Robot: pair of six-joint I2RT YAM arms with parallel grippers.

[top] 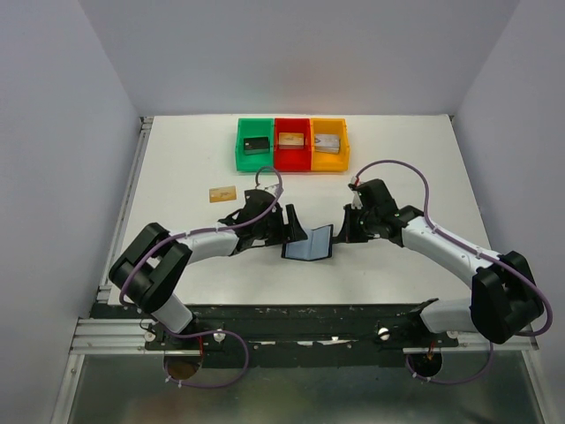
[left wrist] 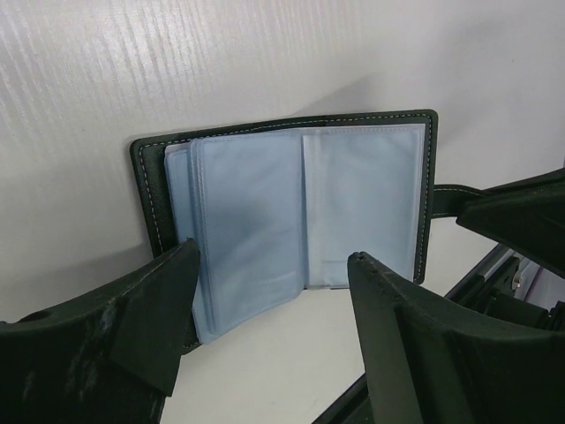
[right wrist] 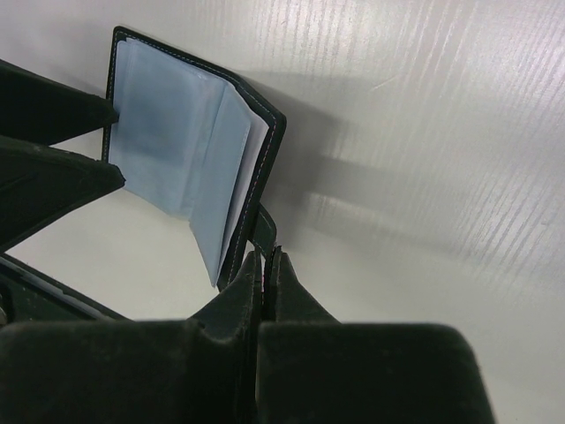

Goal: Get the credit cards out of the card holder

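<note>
An open card holder (top: 308, 244) with a dark, stitched cover and pale blue sleeves (left wrist: 247, 230) lies on the white table near the middle front. My right gripper is shut on the holder's dark edge at its strap, at the right side. My left gripper stands open over the holder's left part, its fingers at the left sleeves. In the right wrist view, the right-hand sleeves are lifted at an angle from the cover. I cannot tell whether cards are inside the sleeves.
Green (top: 247, 159), red (top: 291, 161) and yellow (top: 328, 162) bins stand at the back, each with small items. A tan card (top: 222, 193) lies left of them. The table (top: 415, 141) is clear on either side.
</note>
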